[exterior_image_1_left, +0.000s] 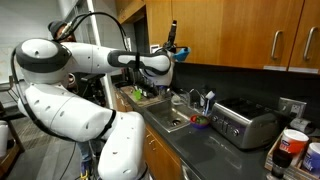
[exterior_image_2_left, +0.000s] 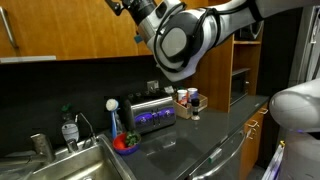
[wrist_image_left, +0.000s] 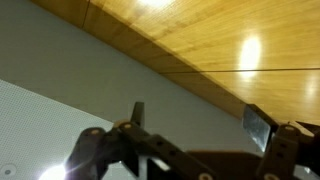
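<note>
My gripper stands open, with wood and a pale grey surface behind it in the wrist view. Its two fingers (wrist_image_left: 138, 116) are well apart and nothing lies between them. In exterior view 1 the arm reaches across from the left, and its gripper end rises in front of the wooden upper cabinets (exterior_image_1_left: 225, 30), high over the sink (exterior_image_1_left: 172, 118). A blue part shows at that end. Exterior view 2 has the gripper end near the top edge, partly cut off, close to the cabinets.
On the counter (exterior_image_1_left: 215, 150) stand a silver toaster (exterior_image_1_left: 243, 122), a colourful bowl (exterior_image_2_left: 126, 143) beside the sink, and a box with cups (exterior_image_2_left: 190, 101). A soap bottle (exterior_image_2_left: 70, 130) is behind the sink. The front middle of the counter is clear.
</note>
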